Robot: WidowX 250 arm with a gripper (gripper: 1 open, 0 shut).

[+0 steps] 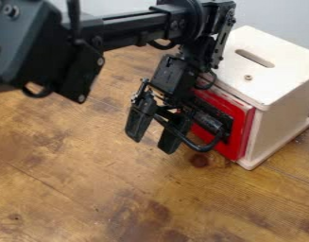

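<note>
My black gripper hangs in the middle of the view, just left of a pale wooden box with a slot in its top. A red panel is on the box's left face, largely hidden behind the gripper and its wrist. The two dark fingers point down and appear apart, with nothing visible between them. Whether any part of the gripper touches the red panel is unclear.
The wooden floor or tabletop is bare to the left and in front. A pale wall runs behind the box. The dark arm spans the top left of the view.
</note>
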